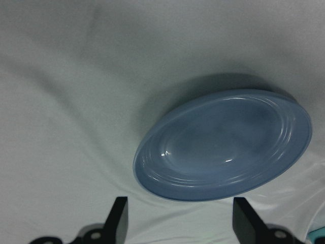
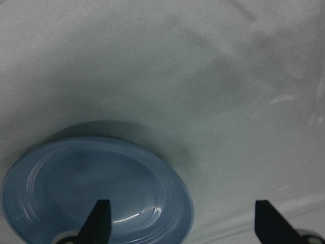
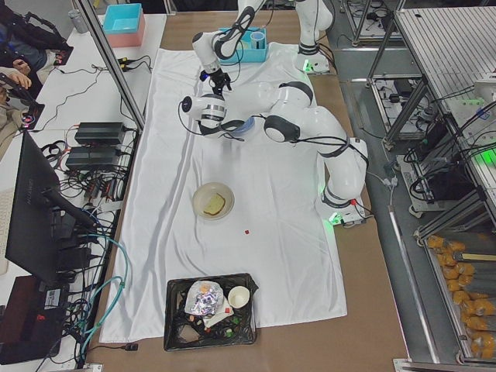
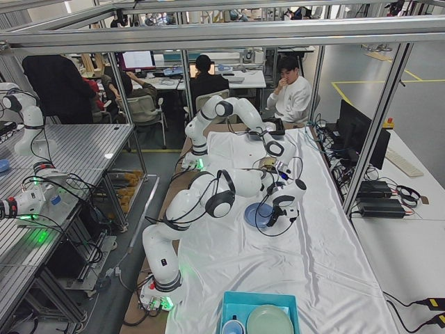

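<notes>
A blue oval dish lies on the white cloth; it shows at the lower left of the right wrist view and is partly hidden by an arm in the camera left view. My left gripper stands open above the cloth, the dish just beyond its fingertips. My right gripper is open too, one finger over the dish's interior in that view, the other over bare cloth. Nothing shows held in either.
A beige plate with a yellow piece [image 3: 213, 203] sits mid-table. A black tray [image 3: 209, 333] with assorted items is at one end, a turquoise bin [image 4: 229, 303] with dishes at the other. A small red bit [image 3: 247, 232] lies on the cloth.
</notes>
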